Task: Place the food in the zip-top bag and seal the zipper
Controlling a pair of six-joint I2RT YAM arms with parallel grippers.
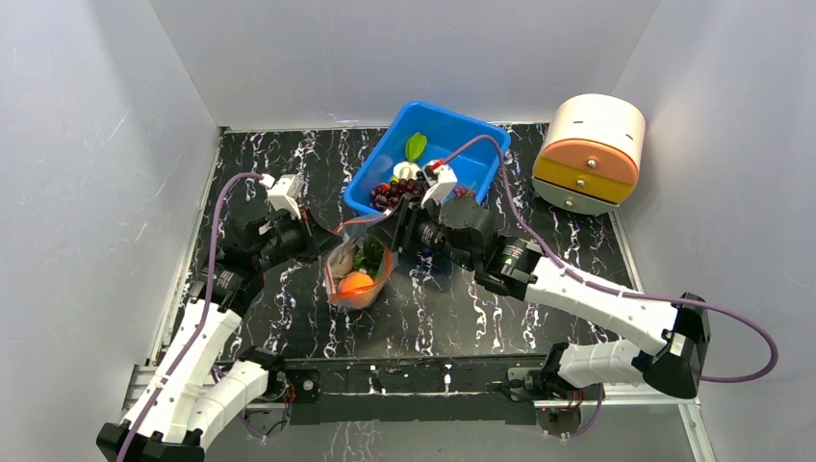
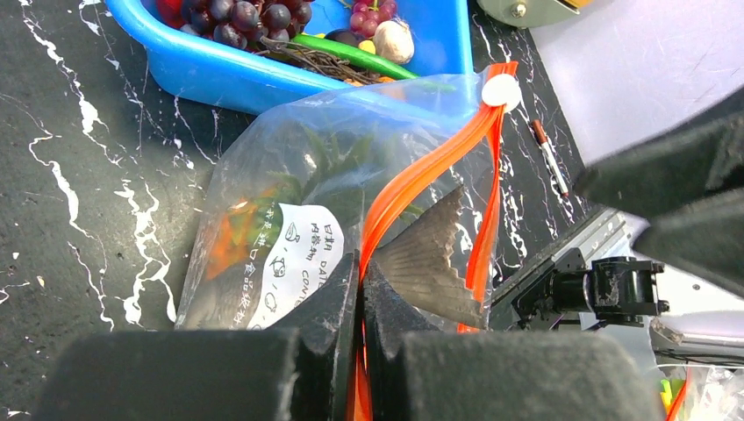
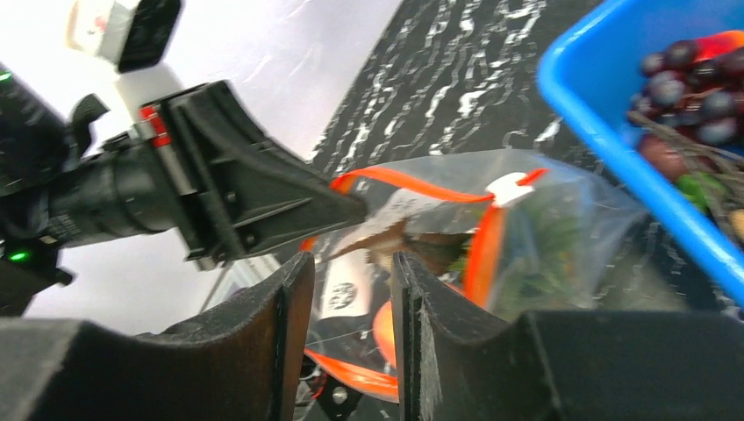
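Note:
The clear zip bag stands between my two grippers, its orange-edged mouth gaping. Inside lie a round orange item, leafy greens and a fish whose tail sticks up at the mouth. My left gripper is shut on the bag's orange zip edge. At the corner of the zip sits a white slider. My right gripper is part open near the bag's right side, with a gap between its fingers; the slider appears beyond them, not between them.
Behind the bag, close by, is a blue bin holding grapes and other produce. A small drawer cabinet stands at the back right. A marker lies on the dark table. Front-centre table is clear.

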